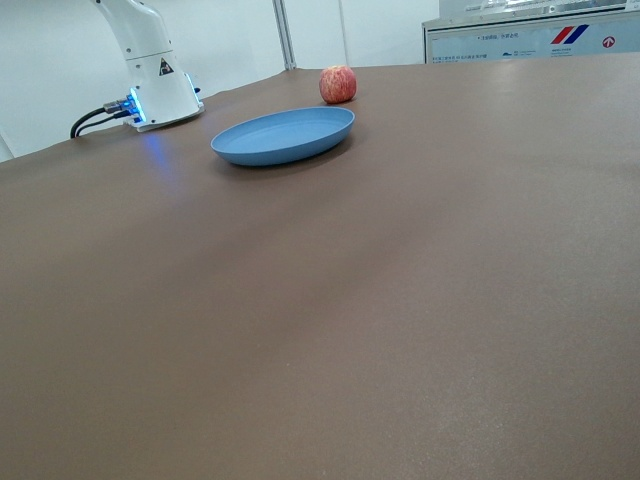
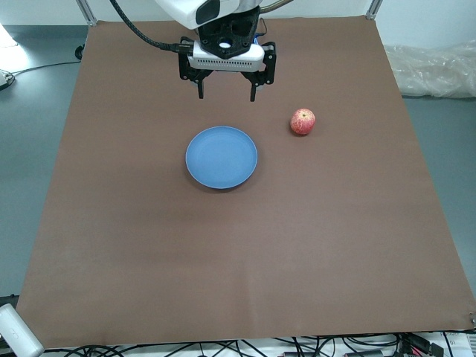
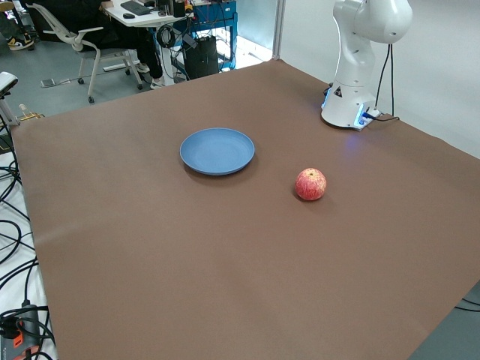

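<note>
A blue plate [image 2: 222, 157] lies flat and empty on the brown table [image 2: 223, 253]; it also shows in the top view [image 1: 282, 136] and the right view [image 3: 217, 151]. A red apple [image 2: 303, 121] [image 1: 337, 84] [image 3: 310, 184] sits on the table beside the plate, apart from it. My gripper [image 2: 227, 92] hangs above the back of the table in the left view, its two black fingers apart with nothing seen between them. The gripper is out of frame in the top and right views.
The robot's white base [image 1: 160, 95] [image 3: 347, 105] stands at one edge of the table, with cables behind it. The rest of the tabletop is clear. Bundles of cables [image 3: 19, 247] lie beyond another edge.
</note>
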